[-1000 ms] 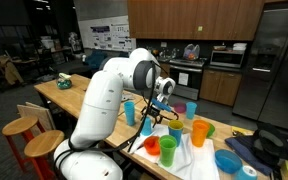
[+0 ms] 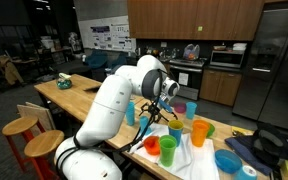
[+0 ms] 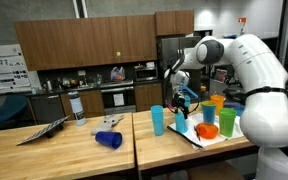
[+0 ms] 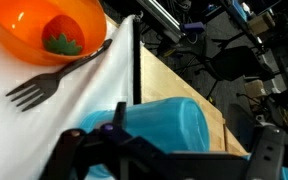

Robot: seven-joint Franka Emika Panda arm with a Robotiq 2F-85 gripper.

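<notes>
A blue cup fills the lower middle of the wrist view, close in front of my gripper. The dark fingers stand wide apart, so the gripper is open. Seen from outside, the gripper hangs low, just above the blue cup; whether it touches the cup cannot be told. Beyond the cup in the wrist view, a dark fork lies on the white cloth beside an orange bowl. A small red and green thing sits in that bowl.
Another blue cup stands close by, and one blue cup lies on its side farther left. A green cup and a yellow cup crowd the cloth. The table with a few things on it stretches away to the left.
The arm's hand end looks slightly lower near the blue cup than before. The cups and bowls show no clear shift.
</notes>
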